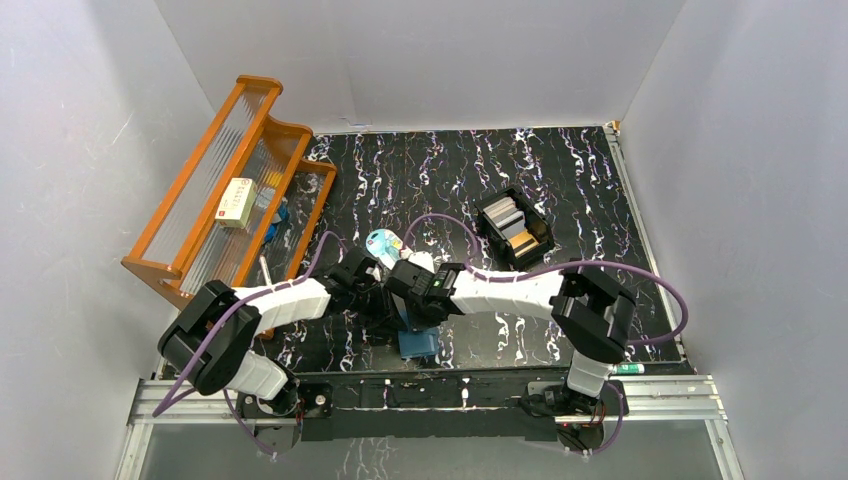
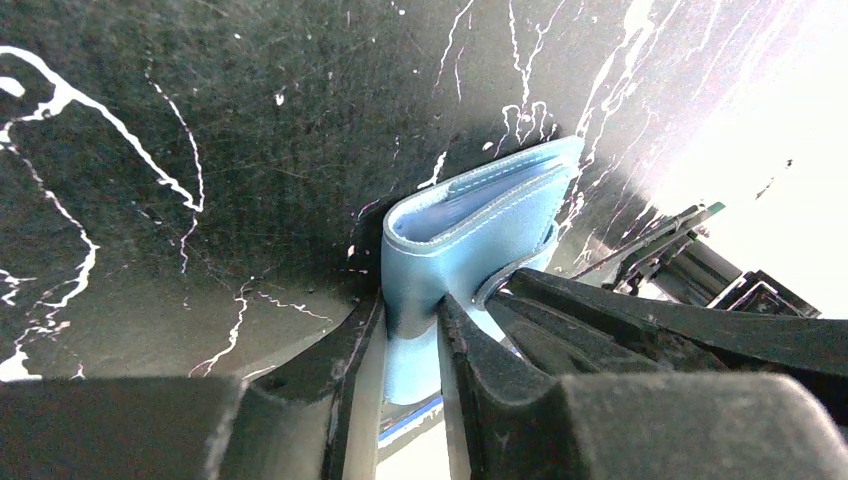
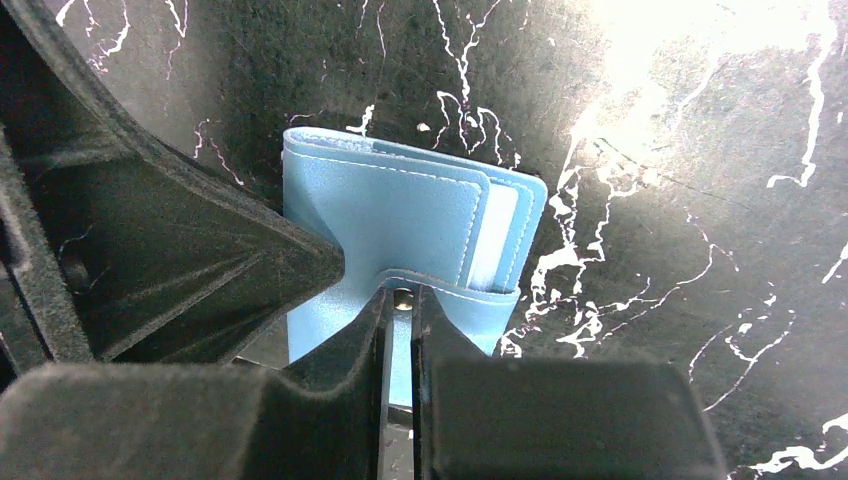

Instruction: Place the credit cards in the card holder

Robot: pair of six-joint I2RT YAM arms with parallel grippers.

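Note:
A light-blue card holder point(image 1: 418, 345) lies near the table's front edge. My left gripper is shut on its folded side edge. Over the rounded tab with a silver snap point(image 3: 402, 298), the right gripper is shut, its tips close together on the tab. Between the holder's layers a pale strip point(image 3: 494, 240) shows; whether it is a card or lining I cannot tell. From the left wrist view, the holder's fold point(image 2: 425, 235) gapes slightly at one end. Several cards point(image 1: 510, 222) stand in a black box point(image 1: 540, 250) at the right back.
A wooden rack with ribbed panels point(image 1: 200, 190), holding a cream box point(image 1: 237, 203), fills the left side. A blue-and-white packet point(image 1: 382, 242) lies just behind the grippers, partly covered. The two grippers are almost touching. Open table remains at the back middle.

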